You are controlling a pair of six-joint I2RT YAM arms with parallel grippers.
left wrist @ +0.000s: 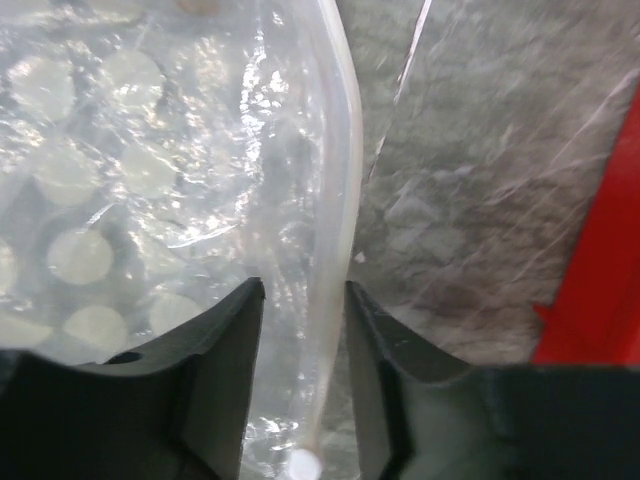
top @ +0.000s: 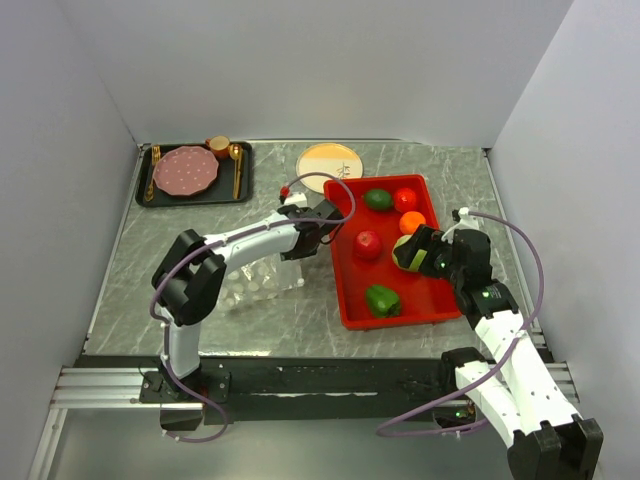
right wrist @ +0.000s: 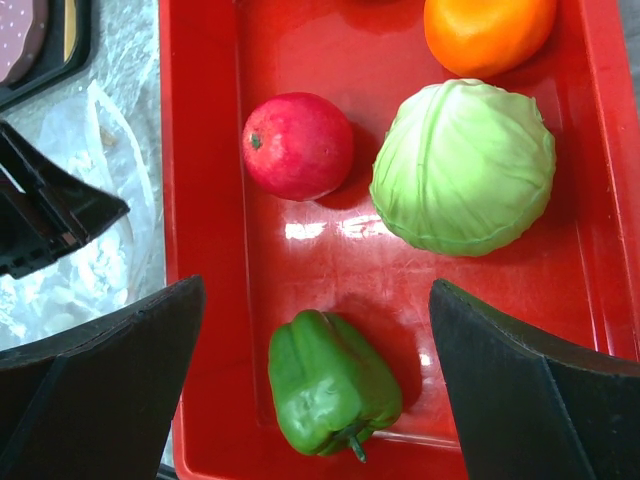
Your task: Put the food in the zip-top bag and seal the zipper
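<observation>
The clear zip top bag [top: 250,287] lies flat and empty-looking on the counter, partly under the left arm. Its whitish zipper edge [left wrist: 340,170], with a small white slider [left wrist: 303,464] low in the left wrist view, passes between the fingers of my left gripper, part open with a gap to either side. Over the red tray [top: 342,285], my right gripper is wide open and empty. Inside the tray are a green pepper [right wrist: 330,385], a pomegranate [right wrist: 298,147], a cabbage [right wrist: 465,165], an orange [right wrist: 490,30], an avocado [top: 378,200] and a tomato [top: 405,200].
At the back left stands a black tray [top: 215,193] with a pink plate [top: 186,170], cutlery and a cup [top: 219,146]. A pale round board [top: 330,160] lies behind the red tray. Counter to the bag's left and front is bare.
</observation>
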